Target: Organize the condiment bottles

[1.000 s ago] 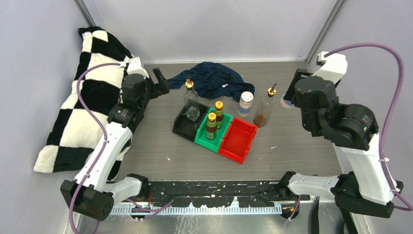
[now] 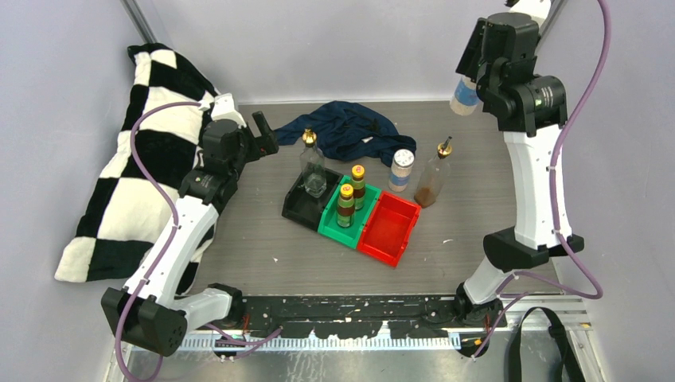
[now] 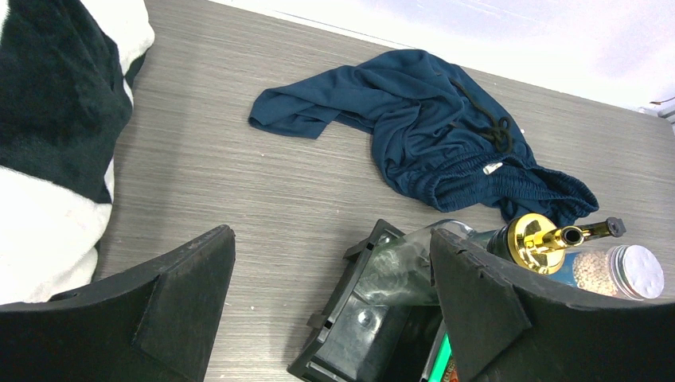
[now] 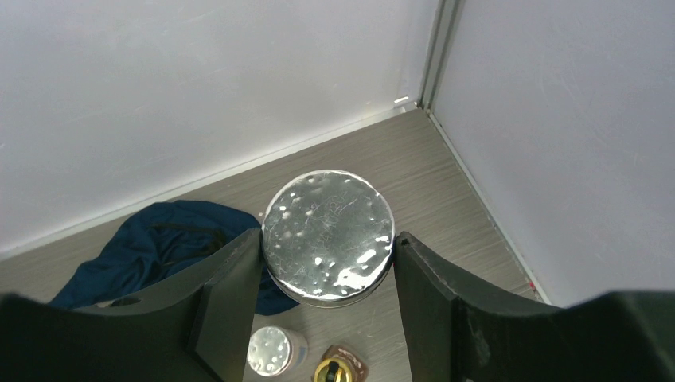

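In the right wrist view a jar with a silvery round lid (image 4: 329, 239) is clamped between the fingers of my right gripper. The top view shows that jar's blue label (image 2: 466, 93), held high at the back right. My left gripper is open and empty, left of the bins. A clear bottle with a gold pourer (image 2: 314, 171) stands in the black bin (image 2: 295, 208). Two small yellow-capped bottles (image 2: 345, 207) stand in the green bin (image 2: 338, 234). The red bin (image 2: 388, 228) is empty. A white-lidded jar (image 2: 401, 170) and a brown-filled pourer bottle (image 2: 432, 175) stand on the table.
Crumpled dark blue cloth (image 2: 350, 131) lies behind the bins. A black-and-white checkered cushion (image 2: 131, 175) fills the left side, partly under the left arm. Bare table (image 2: 470, 247) shows in front of and right of the red bin.
My right arm has swung toward the back, carrying the jar with it to the back right. The left arm has barely moved; bins and standing bottles are where they were.
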